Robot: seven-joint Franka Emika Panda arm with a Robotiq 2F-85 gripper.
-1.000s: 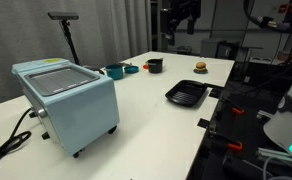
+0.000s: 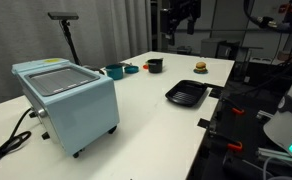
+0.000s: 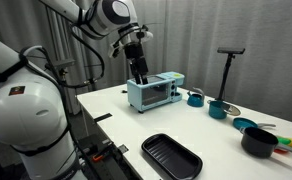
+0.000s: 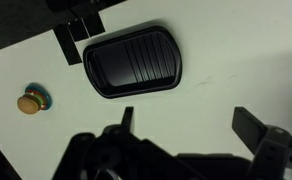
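My gripper is open high above the white table, its two fingers wide apart at the bottom of the wrist view with nothing between them. In exterior view 1 the gripper (image 2: 182, 41) hangs near the top. A black ribbed tray (image 4: 134, 61) lies flat on the table, beyond the fingers and apart from them. The same tray (image 2: 188, 94) is right of the middle in exterior view 1. A toy burger (image 4: 33, 99) sits at the left of the wrist view, on a small blue dish.
A light-blue toaster oven (image 2: 76, 103) stands at the left in exterior view 1. A black pot (image 3: 257, 142), a blue pot (image 3: 195, 98) and a teal pan (image 3: 217, 109) are spread along the table. The table around the tray's near side is clear.
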